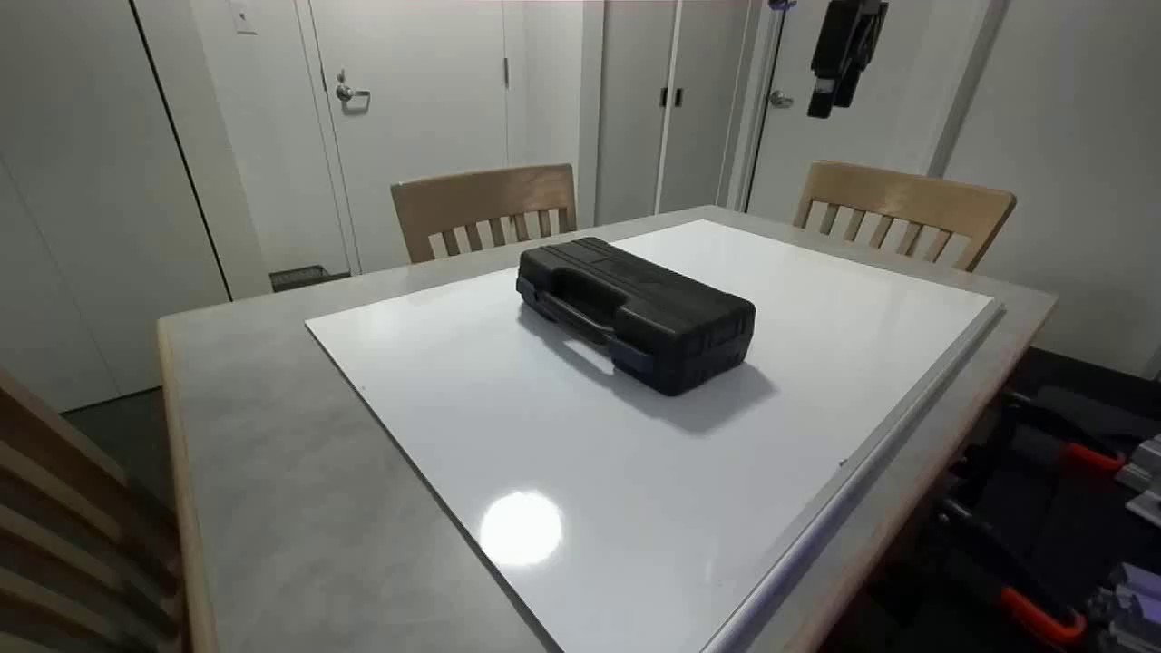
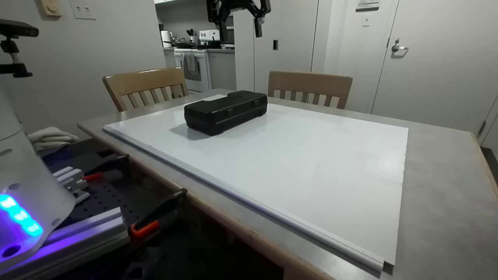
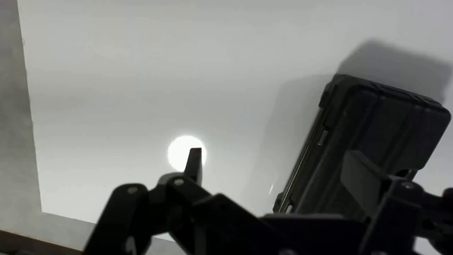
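A closed black plastic case (image 1: 653, 299) with a handle cut-out lies flat on the white board (image 1: 522, 435). In the second exterior view the case (image 2: 226, 112) sits toward the board's far left part. My gripper (image 2: 240, 30) hangs high above the table, its two fingers spread wide with nothing between them. From the wrist, the case (image 3: 361, 127) shows at the right, partly covered by one of the open gripper's (image 3: 276, 170) fingers; the other finger is over bare board. Clear air separates the gripper from the case.
The board rests on a grey table (image 1: 261, 435), with a raised metal rail (image 2: 242, 198) along one long edge. Wooden chairs (image 1: 490, 212) stand around it. Orange-tipped clamps (image 2: 144, 228) sit by the robot base. Most of the board is bare, apart from a light's reflection.
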